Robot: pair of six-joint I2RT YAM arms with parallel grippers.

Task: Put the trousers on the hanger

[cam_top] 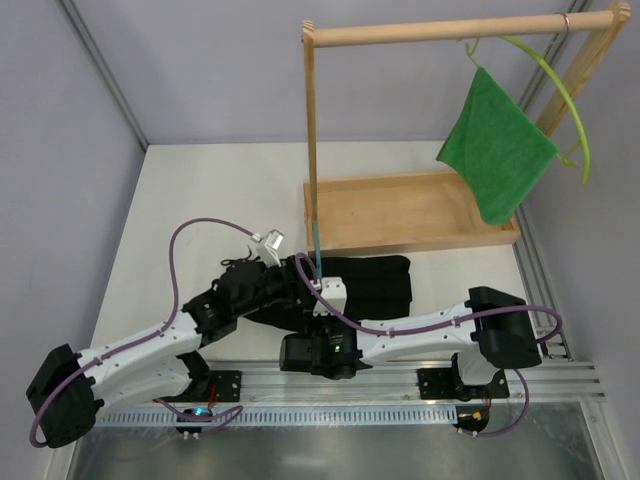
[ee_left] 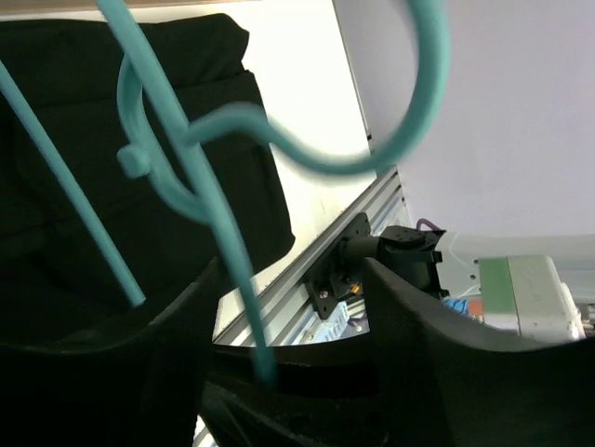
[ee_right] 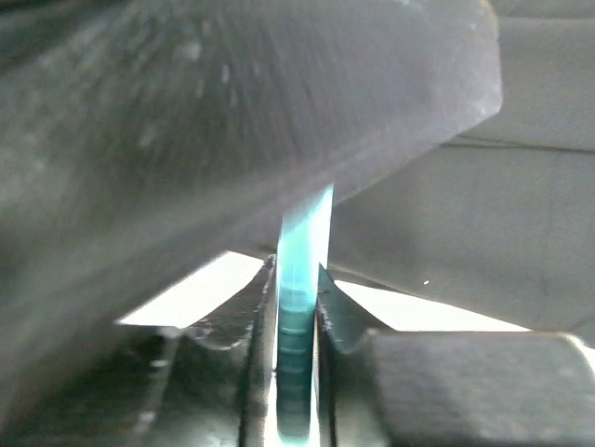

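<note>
The black trousers (cam_top: 385, 283) lie folded flat on the table, partly hidden under both arms. A teal hanger (cam_top: 317, 240) stands above them, seen nearly edge-on from the top; its hook and bars cross the left wrist view. My right gripper has a teal bar (ee_right: 297, 335) close between its fingers. The left gripper is open, its fingers (ee_left: 177, 321) on either side of the end of a hanger bar (ee_left: 228, 223), with space to both sides. In the top view the two grippers are almost together over the trousers.
A wooden rack (cam_top: 450, 30) rises over a shallow wooden tray (cam_top: 415, 245) behind the trousers. On the rack hangs a green cloth (cam_top: 500, 145) on a lime hanger (cam_top: 575, 105). White table (cam_top: 190, 185) is clear at the back left.
</note>
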